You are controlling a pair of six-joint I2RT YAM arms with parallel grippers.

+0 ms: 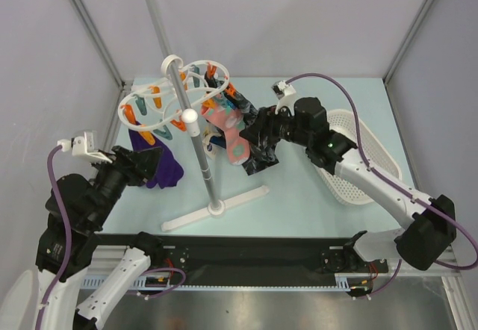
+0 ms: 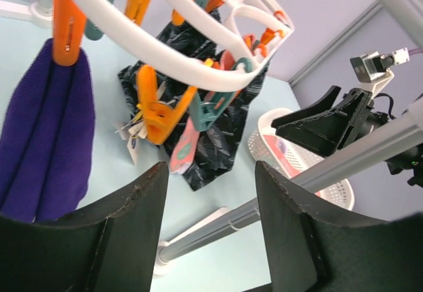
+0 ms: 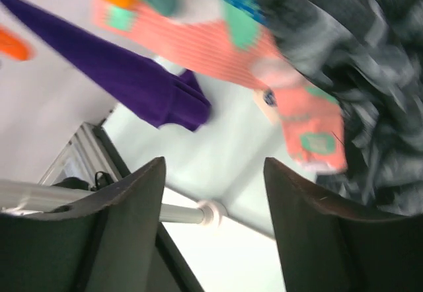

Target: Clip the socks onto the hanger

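Note:
The white clip hanger (image 1: 137, 127) carries orange and teal clips. A purple sock (image 1: 160, 166) hangs at its left, a pink sock (image 1: 237, 147) and black socks (image 1: 261, 158) at its right. My left gripper (image 1: 146, 162) is by the hanger's left side; in the left wrist view its fingers (image 2: 125, 239) stand apart with nothing between. My right gripper (image 1: 254, 128) is beside the pink and black socks. In the right wrist view its fingers (image 3: 112, 232) are apart, the socks beyond them blurred.
A white basket (image 1: 366, 188) with pink contents stands at the right. The stand's pole (image 1: 205, 166) and foot (image 1: 187, 218) occupy the middle front. The table is clear at the front right.

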